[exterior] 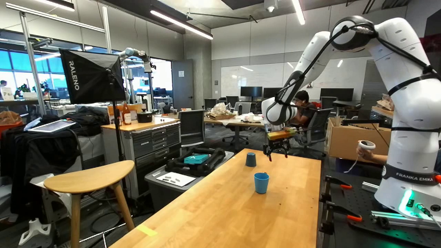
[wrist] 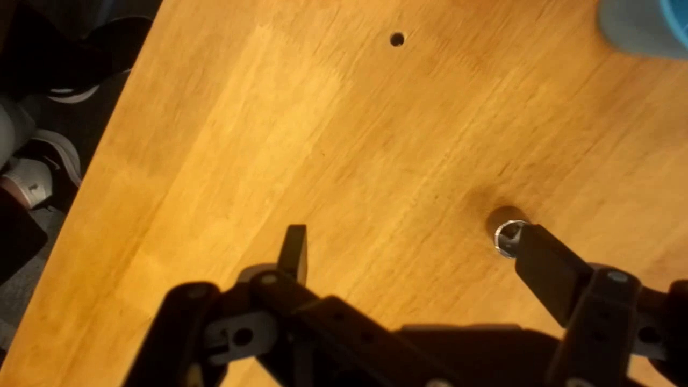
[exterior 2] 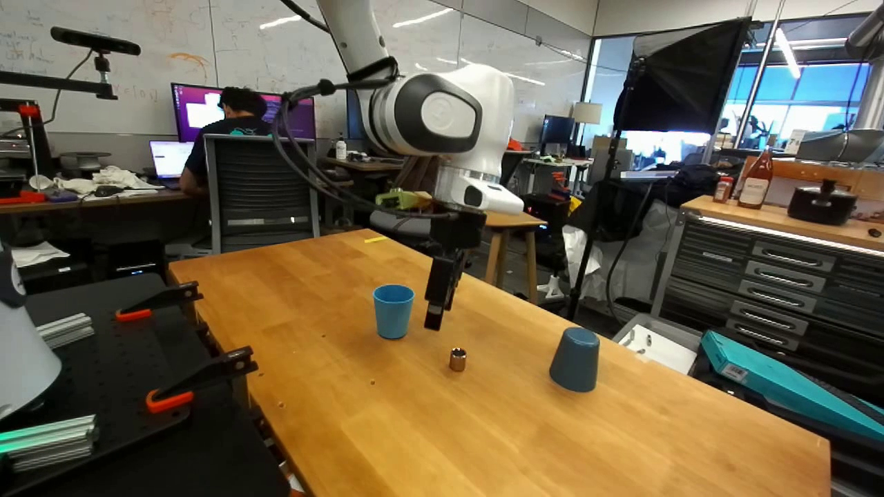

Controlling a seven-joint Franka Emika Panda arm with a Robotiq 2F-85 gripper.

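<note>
My gripper (exterior: 278, 158) hangs open above the table, nothing between its fingers. Below it a small copper-coloured metal cylinder (exterior 2: 457, 359) stands on the wood. In the wrist view that cylinder (wrist: 506, 229) lies close by the tip of the right finger (wrist: 548, 267), which covers part of it. A light blue cup (exterior 2: 393, 312) stands upright, its mouth up. Farther along the table, a darker blue cup (exterior 2: 575, 359) rests upside down. At the wrist view's upper right corner only part of a blue cup (wrist: 635, 26) shows.
The wooden table (exterior: 231, 215) is mostly bare around these things. Clamps (exterior 2: 199, 380) with orange parts grip the edge of the black board on the robot's side. A bin (exterior: 165, 194) stands beside the table, and a stool (exterior: 89, 177) is at the near left.
</note>
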